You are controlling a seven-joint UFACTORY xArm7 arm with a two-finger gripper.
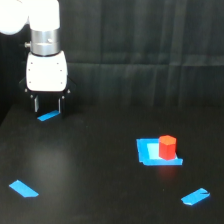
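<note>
At the upper left, my white gripper (48, 104) points down with its dark fingers spread apart, and nothing shows between them. A small blue piece (48, 116) lies on the table just below the fingertips; I cannot tell how far above it they are. Toward the right, a red block (167, 147) appears to sit on a flat blue piece (145, 145) with a white patch partly covered by the block.
Another blue strip (23, 188) lies flat near the front left, and one more blue strip (195, 197) lies at the front right. The middle of the black table (95, 160) is bare. A dark curtain (140, 50) hangs behind.
</note>
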